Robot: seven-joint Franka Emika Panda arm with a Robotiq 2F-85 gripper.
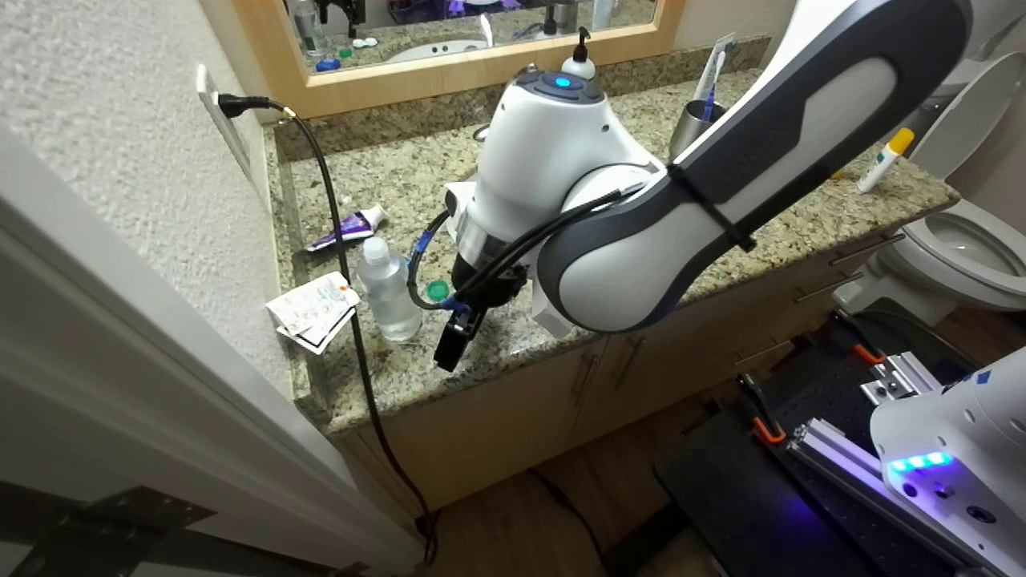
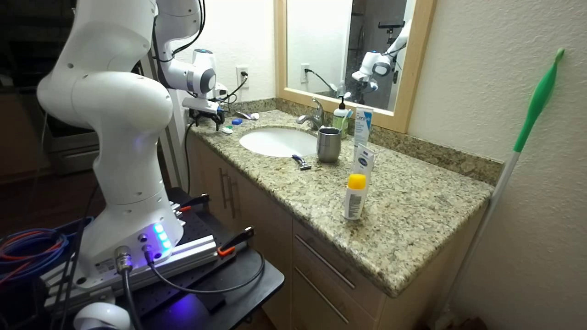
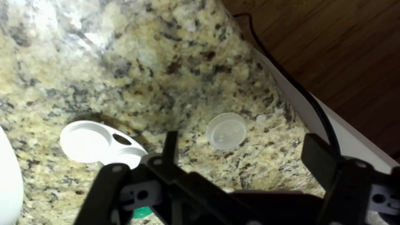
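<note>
In the wrist view my gripper is open, its two dark fingers wide apart with nothing held between them. A small translucent round cap (image 3: 227,132) lies on the granite counter (image 3: 150,75), seen in the gap between the fingers. Left of the near finger is a white contact lens case (image 3: 90,144), partly covered by that finger. A green cap (image 3: 142,212) peeks out from behind the gripper body. In the first exterior view a clear bottle (image 1: 389,293) stands upright to the left of the gripper, and the green cap (image 1: 438,290) rests on the counter.
Beside the bottle lie white papers (image 1: 315,309) and a purple tube (image 1: 351,229); a black cable (image 1: 357,336) hangs over the counter edge. The sink (image 2: 278,142), a steel cup (image 2: 329,145) and a razor (image 2: 301,162) are farther along. White tubes stand right behind the yellow-capped bottle (image 2: 355,198).
</note>
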